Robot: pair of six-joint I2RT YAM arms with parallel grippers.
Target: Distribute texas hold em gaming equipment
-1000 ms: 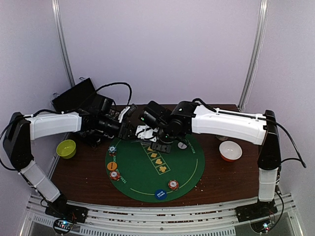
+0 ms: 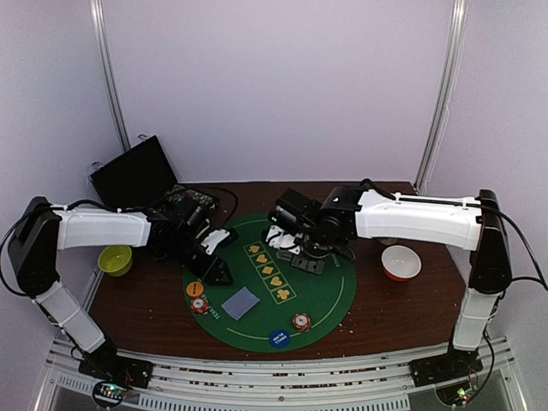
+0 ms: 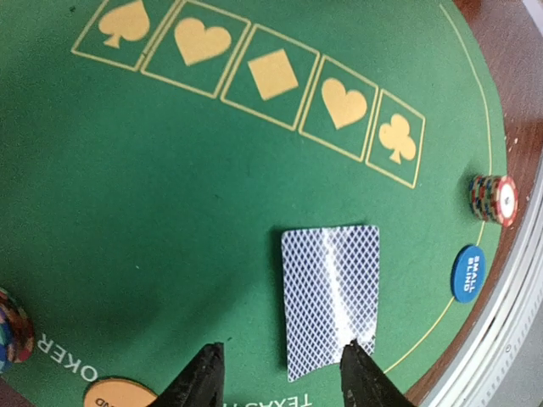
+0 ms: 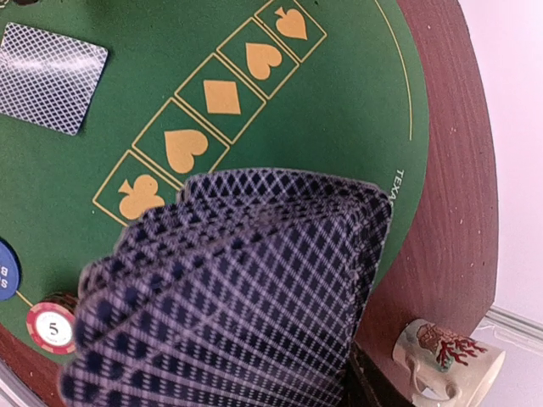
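On the green poker mat lies a patterned packet of cards, face down; the left wrist view shows this packet just ahead of my left gripper. The left fingers stand apart, with nothing between them. My right gripper is shut on a fanned bundle of dark-backed cards held above the mat. That bundle hides most of the right fingers. Red chip stacks rest near the mat's edge, with the blue small blind button and an orange button.
An open black case stands at the back left. The green bowl is left of the mat, the white bowl right of it. A mug shows in the right wrist view. The mat's front right has a red chip stack on it.
A card packet now lies on the front left of the mat, bare a second ago. My left gripper has come forward toward it, and the right has shifted rightward with its cards.
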